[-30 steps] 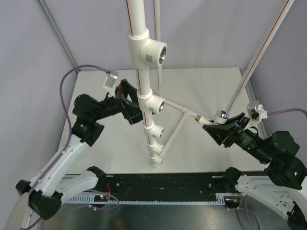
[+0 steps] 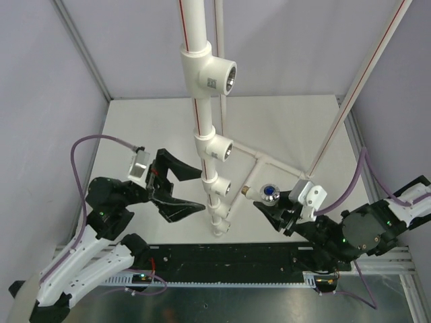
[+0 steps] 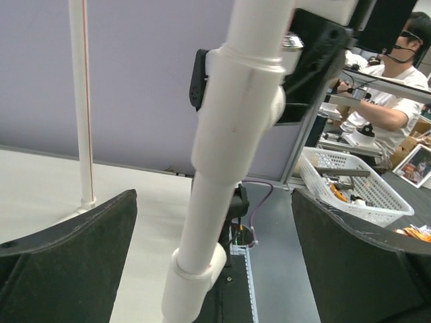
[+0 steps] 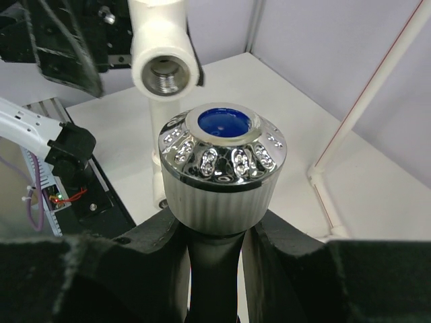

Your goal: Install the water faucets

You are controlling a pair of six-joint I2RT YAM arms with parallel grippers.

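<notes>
A white vertical pipe (image 2: 199,114) with several side sockets runs down the middle of the top view; a threaded socket (image 4: 166,75) faces the right wrist camera. My right gripper (image 2: 283,208) is shut on a faucet (image 4: 217,175) with a chrome, blue-capped knob, its threaded brass end pointing toward the pipe, a short gap from it. My left gripper (image 2: 187,190) stands open just left of the pipe, its two fingers spread around the line of the pipe (image 3: 212,202) in the left wrist view, apparently not touching it.
White thin pipes (image 2: 357,87) rise at the back and right over a white board (image 2: 135,175). In the left wrist view, a basket (image 3: 357,202) of parts and a person (image 3: 390,114) are beyond the workspace, to the right.
My right gripper has moved left with the faucet, toward the pipe. My left gripper has moved down from beside the upper sockets, with its fingers now spread left of the pipe.
</notes>
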